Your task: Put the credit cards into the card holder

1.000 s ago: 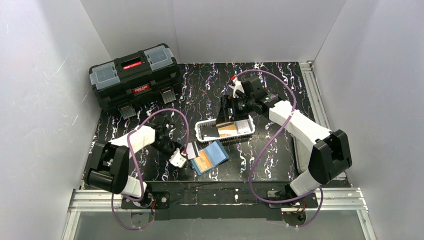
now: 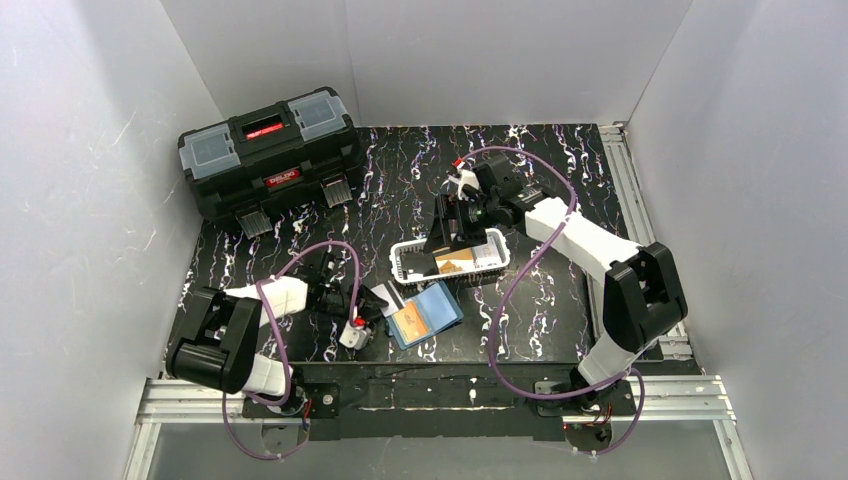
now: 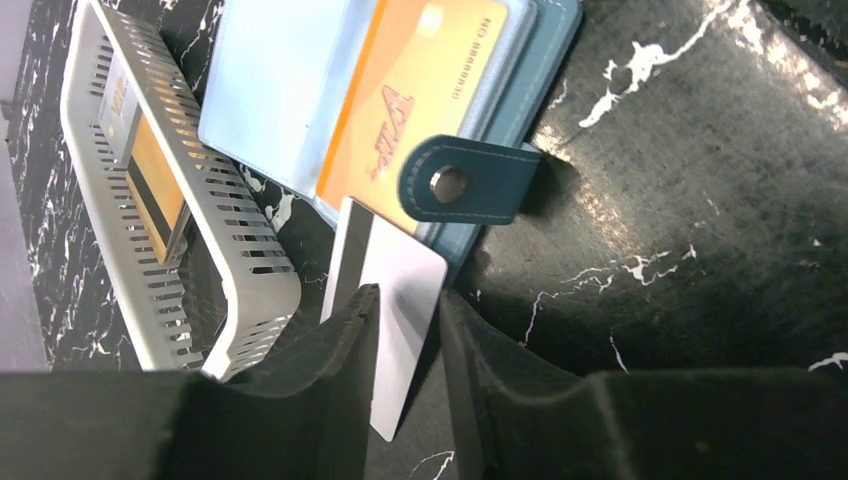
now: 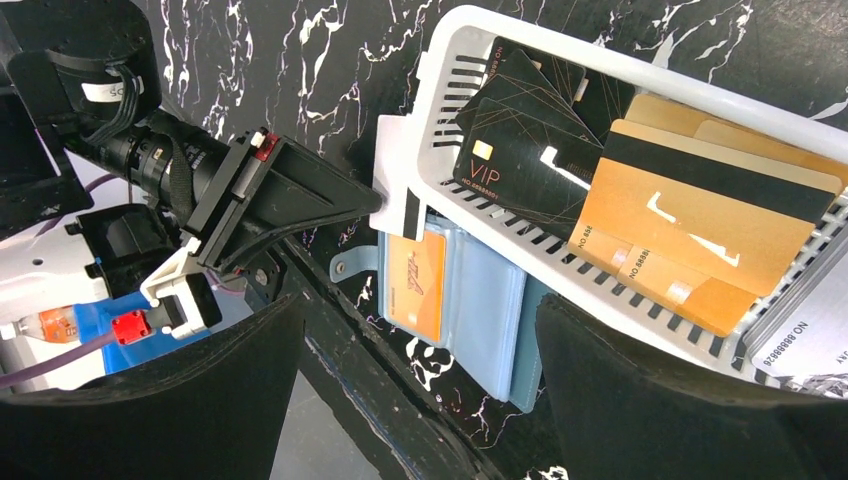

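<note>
A blue card holder lies open on the table, an orange card in one of its pockets. At the holder's left end is a white card with a dark stripe; its striped end meets the holder's edge, but whether it is inside a pocket I cannot tell. My left gripper is open, its fingers on either side of that card. Over the white basket, which holds black cards and gold cards, my right gripper hangs open and empty.
A black toolbox stands at the back left. The holder's snap strap sticks out near my left fingers. The basket stands just behind the holder. Bare table lies to the right of the holder.
My left gripper has shifted slightly to the right, and the white card and the holder have slid a little that way. The right arm has moved slightly, its gripper still over the basket.
</note>
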